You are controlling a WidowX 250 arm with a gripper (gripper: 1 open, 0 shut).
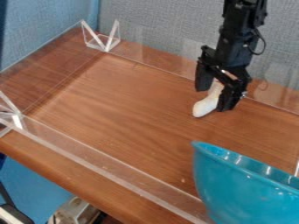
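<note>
My black gripper [219,80] is lowered over a white elongated object [207,103] near the back wall at the right of the wooden surface. The gripper is open, its fingers beside and partly in front of the object, hiding its upper part. Whether they touch it is not clear.
A large teal bowl [239,188] fills the front right. White wire-like brackets [101,35] stand at the back left and left edge. Clear plastic strips run along the edges. The middle and left of the surface are clear.
</note>
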